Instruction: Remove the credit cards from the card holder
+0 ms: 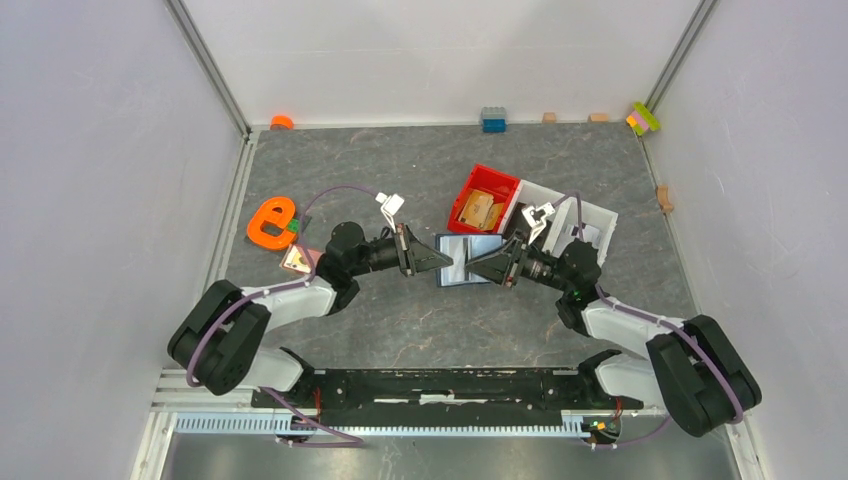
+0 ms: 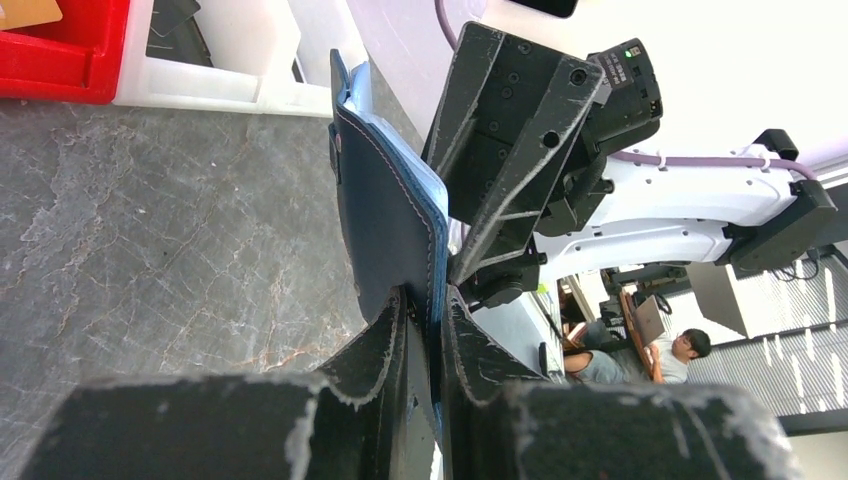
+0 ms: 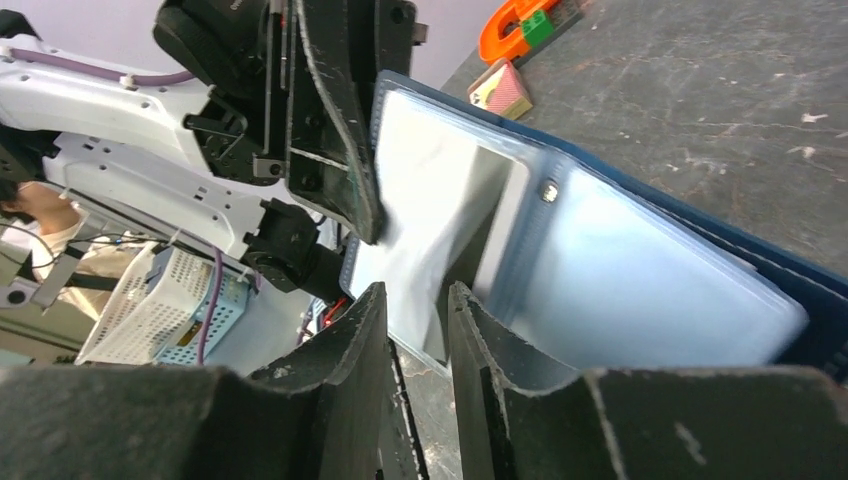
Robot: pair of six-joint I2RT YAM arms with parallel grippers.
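The blue card holder (image 1: 456,268) hangs between the two grippers, spread open with clear sleeves and a white inner pocket (image 3: 425,170). In the left wrist view its dark blue cover (image 2: 385,230) stands on edge, held in my left gripper at the near edge. My right gripper stands open a little, its tips at the white pocket's lower part; whether anything lies between them is unclear. No separate card can be made out.
A red box (image 1: 485,175) and a white bin (image 1: 600,215) sit behind the holder. An orange toy (image 1: 262,225) and a small patterned box (image 1: 298,258) lie at the left. The table front is clear.
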